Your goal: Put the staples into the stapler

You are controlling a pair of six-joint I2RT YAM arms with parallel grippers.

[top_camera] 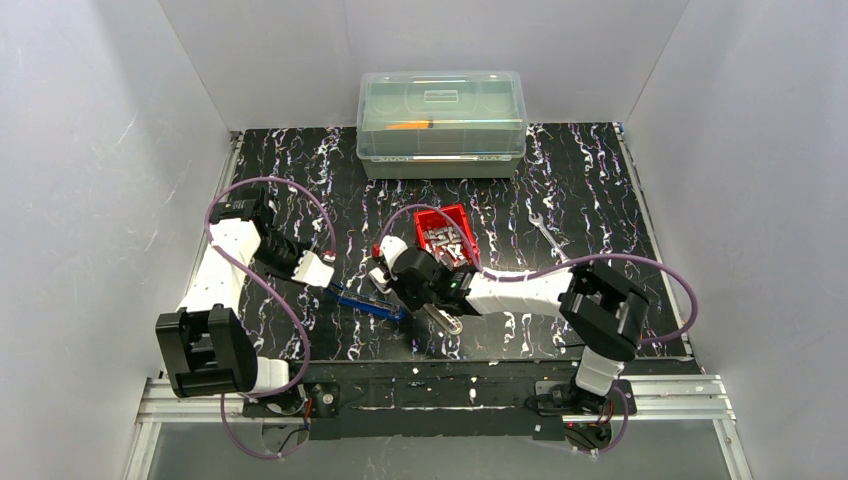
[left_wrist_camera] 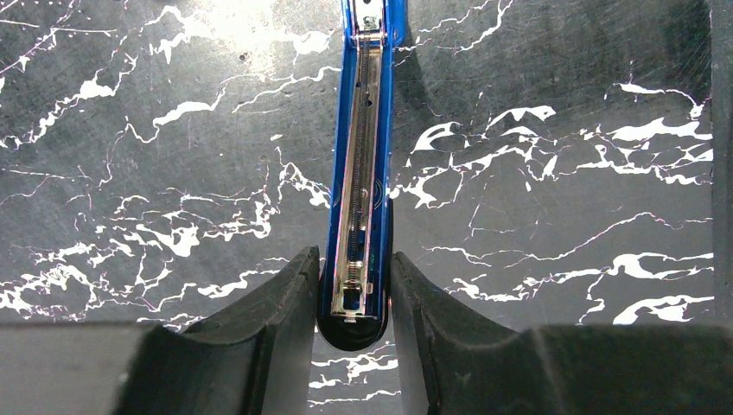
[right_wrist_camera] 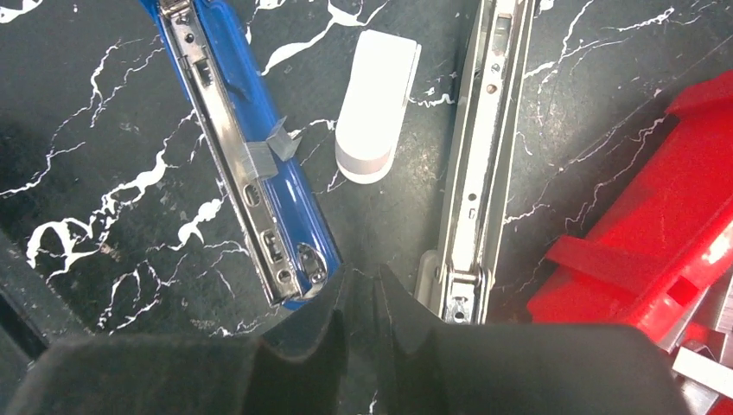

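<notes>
The blue stapler [top_camera: 368,303] lies slantwise on the dark marbled table, its long metal channel and spring [left_wrist_camera: 359,164] exposed. My left gripper is shut on its black-tipped end, one finger against each side. Two small grey blocks, perhaps staple strips [right_wrist_camera: 259,161], sit at the stapler's side in the right wrist view. My right gripper is slightly open past the stapler's other end, with nothing between its fingers. In the top view the right arm hides part of the stapler and its own fingertips.
Right of the stapler lie a white rounded block [right_wrist_camera: 378,104] and a long silver metal piece [right_wrist_camera: 471,164]. The red bin [top_camera: 457,212] of metal pieces stands close to the right gripper. Farther off are a lidded toolbox [top_camera: 440,120] and a wrench [top_camera: 547,235].
</notes>
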